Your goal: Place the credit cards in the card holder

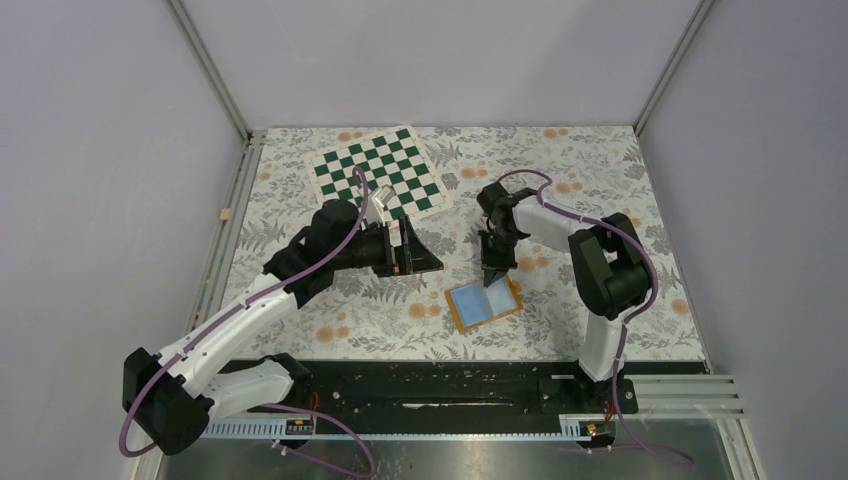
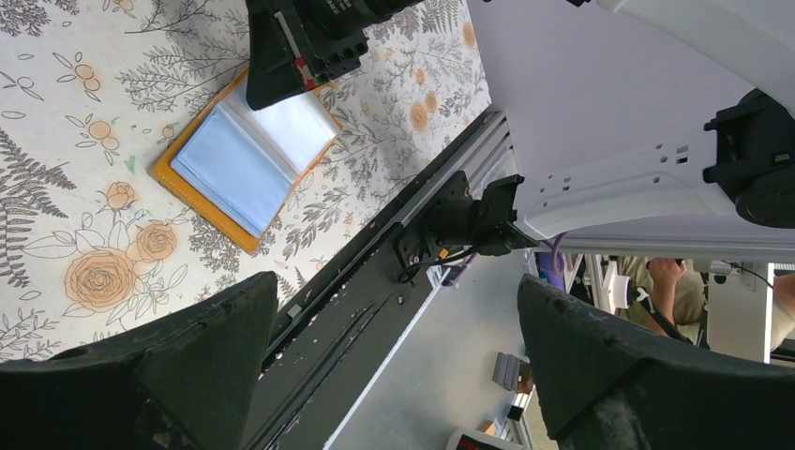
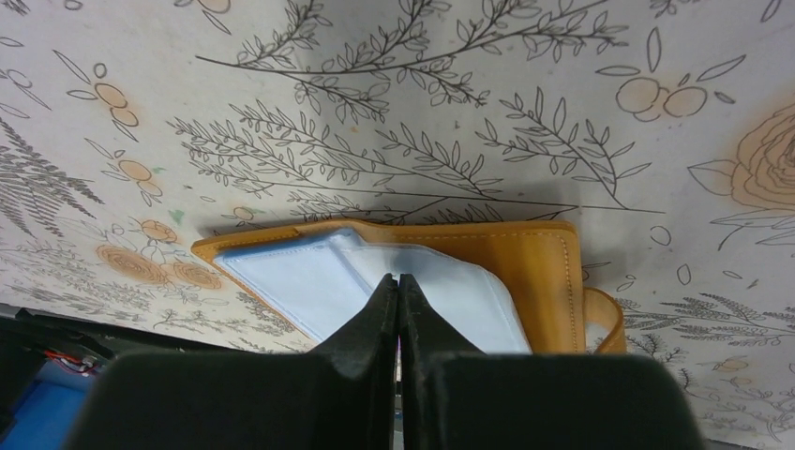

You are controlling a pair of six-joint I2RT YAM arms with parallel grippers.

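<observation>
The card holder (image 1: 484, 304) lies open on the table, tan leather with a blue sleeve (image 2: 234, 169) and a whitish sleeve (image 3: 441, 281). Over the whitish sleeve, at the holder's far edge, my right gripper points down with its fingertips together. Whether anything thin is pinched there, or whether the tips touch the sleeve, I cannot tell. My left gripper hangs to the left of the holder, its fingers wide apart and nothing between them. No loose credit card can be made out in any view.
A green and white checkered board (image 1: 380, 165) lies at the back left, partly behind my left arm. A strap loop (image 3: 605, 319) sticks out from the holder's side. Patterned table surface (image 1: 600, 180) is free at the back right.
</observation>
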